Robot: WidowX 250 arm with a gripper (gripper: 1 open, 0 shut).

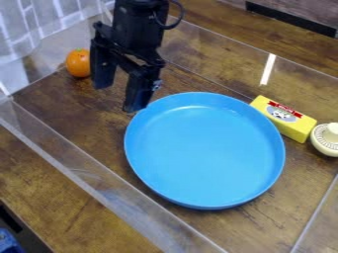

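Observation:
The black gripper (pixel 122 91) hangs over the wooden table at the upper middle, open, with its fingers pointing down and nothing visible between them. It is just beyond the far left rim of a large blue plate (pixel 204 153). An orange tomato-like object (pixel 79 63) sits to the left of the gripper, near the back left.
A yellow box (pixel 283 121) lies beyond the plate at the right, beside a cream round object (pixel 329 139) at the right edge. A clear plastic sheet or rim runs along the left. The wooden table (pixel 59 138) is bare at the left front.

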